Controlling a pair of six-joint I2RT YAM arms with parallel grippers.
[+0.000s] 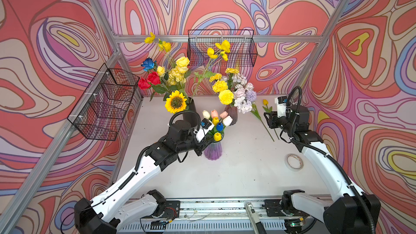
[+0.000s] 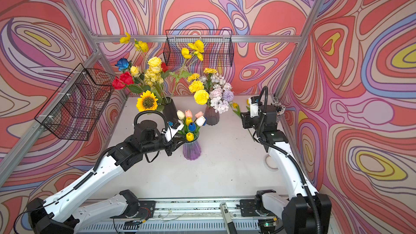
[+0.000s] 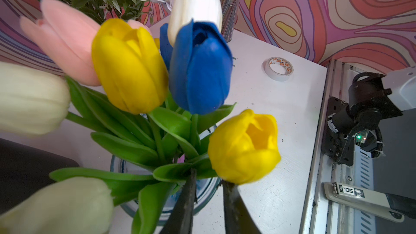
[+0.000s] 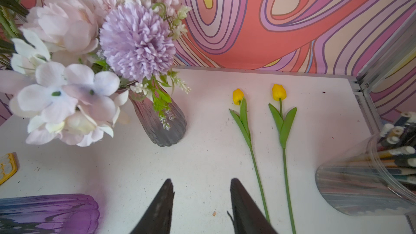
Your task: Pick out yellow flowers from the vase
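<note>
A purple vase (image 1: 213, 150) at the table's middle holds white, pink, blue and yellow tulips. My left gripper is part open at the stems, just beneath the lower yellow tulip (image 3: 244, 147); whether the stem is between its fingers is unclear. An upper yellow tulip (image 3: 127, 67) stands beside the blue one. My right gripper is open and empty, over the right side of the table. Two loose yellow tulips (image 4: 279, 92) lie there with their long stems.
Taller bouquets in a dark vase (image 2: 169, 107) and a grey vase (image 4: 161, 125) stand behind. A pencil holder (image 4: 346, 184) and tape roll (image 1: 294, 161) are at the right. Wire baskets (image 1: 101, 108) hang on the left and back frames. The front table is clear.
</note>
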